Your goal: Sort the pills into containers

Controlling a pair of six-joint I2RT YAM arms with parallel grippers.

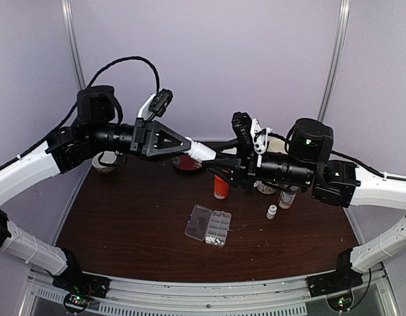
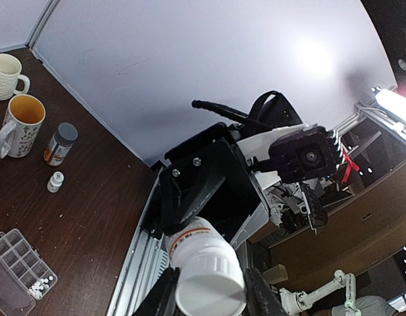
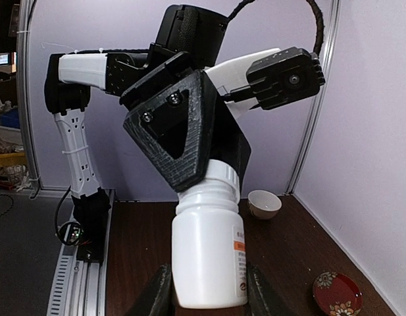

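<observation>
A white pill bottle (image 1: 201, 151) hangs in mid-air between both grippers. My right gripper (image 1: 218, 160) is shut on its body; the white bottle (image 3: 208, 260) shows an orange label band in the right wrist view. My left gripper (image 1: 186, 145) is at its cap end, its fingers round the cap; whether they grip cannot be told. Below, a clear pill box (image 1: 218, 227) lies open, its lid to the left, with white pills in a front compartment.
An orange bottle (image 1: 221, 185), a small white bottle (image 1: 271, 212), a labelled jar (image 2: 57, 149) and two mugs (image 2: 20, 135) stand behind and right. A red patterned plate (image 3: 337, 291) and white bowl (image 3: 264, 204) sit at the back, the bowl at the left. The front table is clear.
</observation>
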